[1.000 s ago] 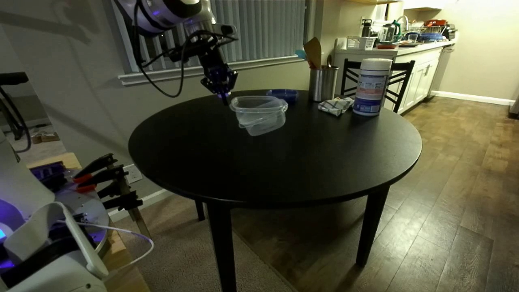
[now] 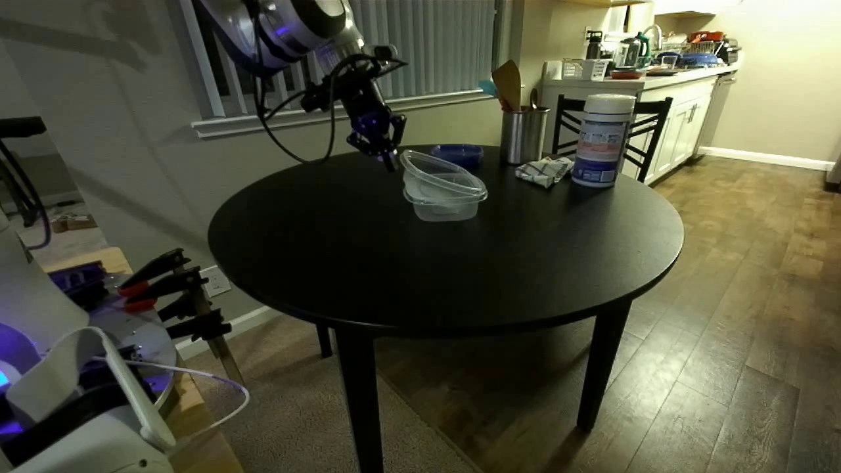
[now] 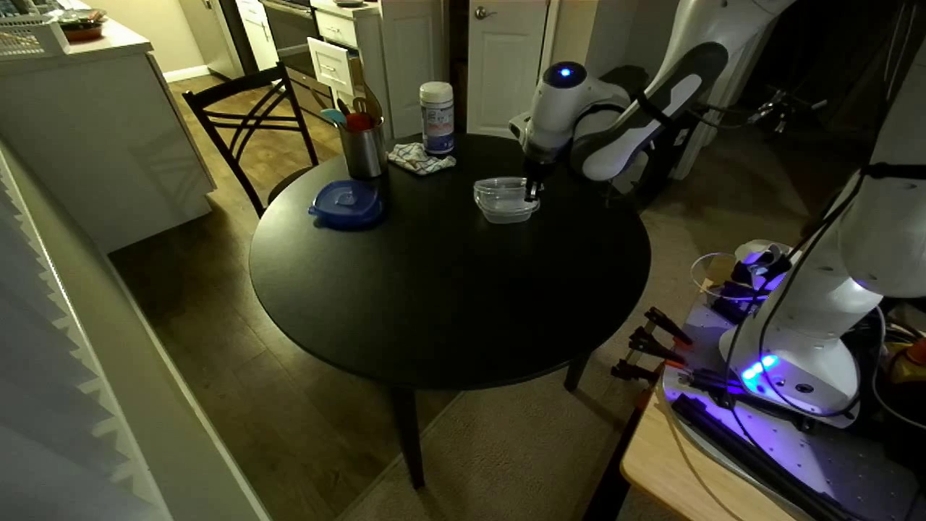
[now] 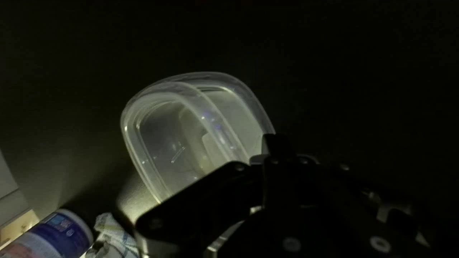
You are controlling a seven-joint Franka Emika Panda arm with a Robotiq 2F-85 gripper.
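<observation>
Two clear plastic containers sit together on the round black table [image 2: 441, 276]. In exterior view 1 the upper container [image 2: 443, 175] is tilted, its left side raised, inside the lower container [image 2: 445, 212], which looks level. My gripper [image 2: 390, 163] is at that raised left edge, its fingers closed together. In the wrist view the gripper meets the right side of the clear rims [image 4: 206, 76], apparently with a thin rim between its fingertips; the exact contact is dark and partly hidden. Exterior view 2 shows the gripper [image 3: 531, 191] at the right side of the clear containers [image 3: 501, 208].
Beyond the containers lie a blue-lidded container [image 3: 347, 205], a steel utensil holder [image 3: 364, 150], a checkered cloth [image 3: 420, 158] and a wipes canister [image 3: 438, 119]. The near side of the table is bare.
My gripper has moved right in exterior view 1, and the clear containers have shifted right with it. The lower one, tilted before, now looks level, while the upper one now slopes down to the right.
</observation>
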